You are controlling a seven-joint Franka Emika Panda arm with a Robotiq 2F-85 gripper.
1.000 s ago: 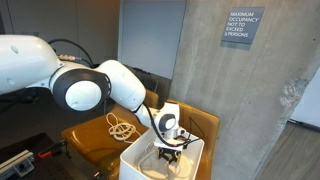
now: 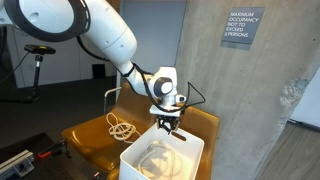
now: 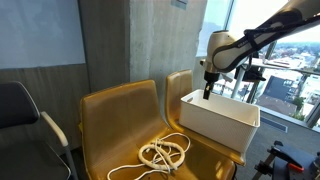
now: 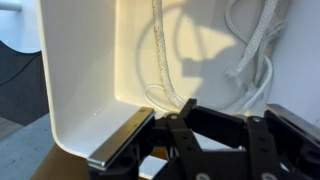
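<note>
My gripper (image 2: 168,125) hangs over the white box (image 2: 132,168), near its back left rim in exterior view 1. In the wrist view, dark finger parts fill the lower edge, and how the fingers stand is unclear. A pale rope (image 4: 160,45) lies inside the box, with more loops (image 4: 262,38) on the right. I see no rope clearly caught in the gripper. Another cream rope (image 3: 160,153) lies coiled on a tan chair seat, outside the box.
Tan chairs (image 3: 122,122) stand in a row against the concrete wall (image 3: 125,50). The box wall (image 3: 220,128) rises beside the rope-bearing seat. A black chair (image 3: 35,135) stands farther left in exterior view 2.
The gripper has risen from down in the box to above it, moving left in exterior view 1. The box and the coiled rope on the chair look unmoved.
</note>
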